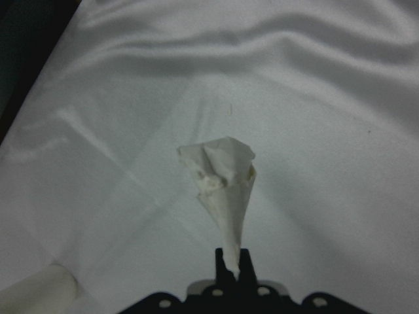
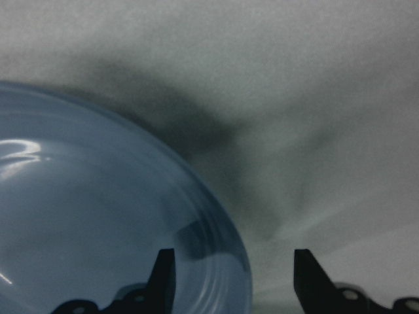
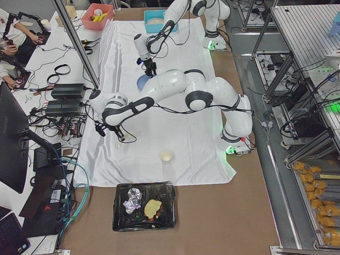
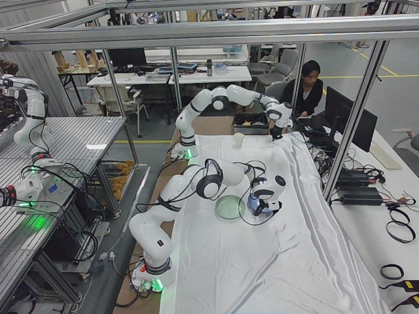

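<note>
My left gripper is shut on the tip of a crumpled white paper tissue [image 1: 219,163], over the cloth; in the camera left view it is at the cloth's left side. My right gripper stands open over the rim of a blue plate [image 2: 85,196], the rim between its fingers. A green plate [image 4: 229,207] lies beside the blue one.
A cream cup [image 3: 165,155] stands on the white cloth [image 3: 196,164]. Beyond the cloth's edge lies a black tray [image 3: 143,218] with foil and food. Red [image 3: 97,22] and blue [image 3: 154,27] bins are at the far end. The cloth's middle has the blue and green plates on it.
</note>
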